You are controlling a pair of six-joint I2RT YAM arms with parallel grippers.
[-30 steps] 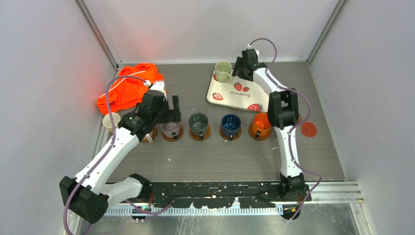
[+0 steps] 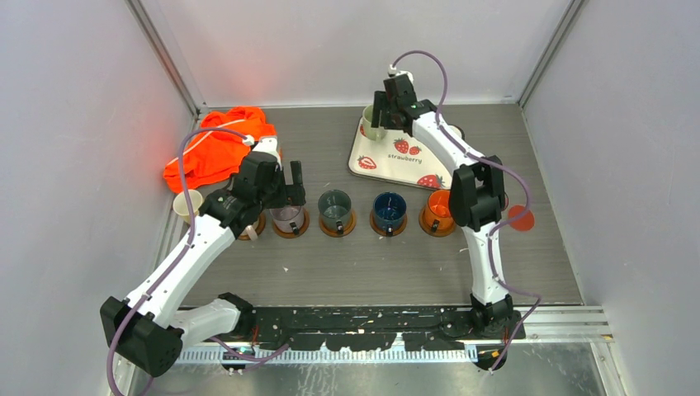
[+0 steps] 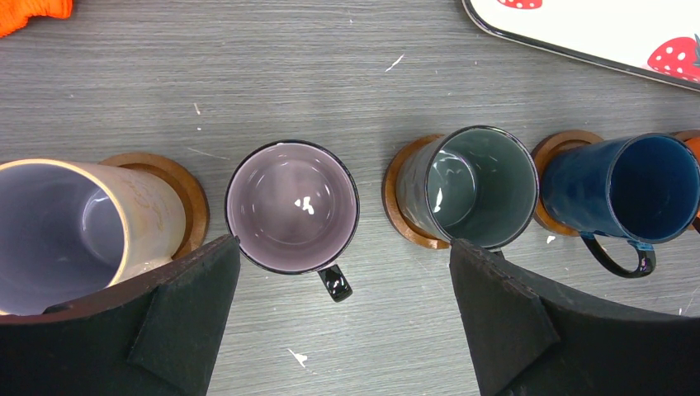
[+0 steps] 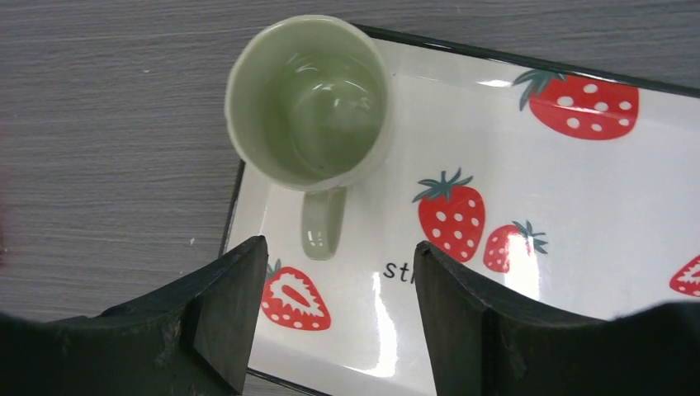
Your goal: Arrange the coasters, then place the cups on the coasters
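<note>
A pale green cup [image 4: 309,103] stands upright on the far left corner of the strawberry tray [image 4: 512,198], its handle [image 4: 322,224] turned toward my right gripper. That gripper's fingers are apart with nothing between them, above the handle. My left gripper hangs open above the row of cups, holding nothing. Below it are a lilac cup [image 3: 292,206], a grey-green cup [image 3: 483,186] and a blue cup [image 3: 619,188]. Wooden coasters, such as the one [image 2: 334,233] under the grey-green cup, lie beneath the row.
An orange cup [image 2: 440,206] stands on its coaster near the row's right end. Farther right lies a red disc [image 2: 522,219]. Cream cups [image 3: 74,231] stand at the left, near an orange cloth [image 2: 219,144]. Bare table shows in front of the row.
My right gripper has moved left and a little toward the back, from beside the green cup to over it. The left arm and the cups have stayed put.
</note>
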